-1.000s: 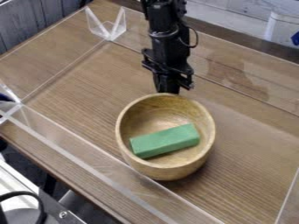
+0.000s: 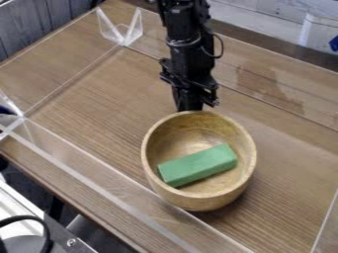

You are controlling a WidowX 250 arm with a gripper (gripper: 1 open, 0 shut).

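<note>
A round wooden bowl [image 2: 172, 138] sits on the wooden table right of centre toward the front. Inside it lies a green rectangular block [image 2: 197, 164], tilted diagonally. My black gripper [image 2: 193, 102] points down at the bowl's far rim, its tips close to that rim; whether they touch it I cannot tell. It looks shut, and I see nothing clearly held between its fingers.
The wooden table [image 2: 93, 89] is mostly clear to the left and right of the bowl. Clear plastic walls run along its edges. White objects and a black cable are at the lower left, off the tabletop.
The bowl, with the green block in it, has shifted to the right and slightly toward the front. My gripper has moved a little the same way.
</note>
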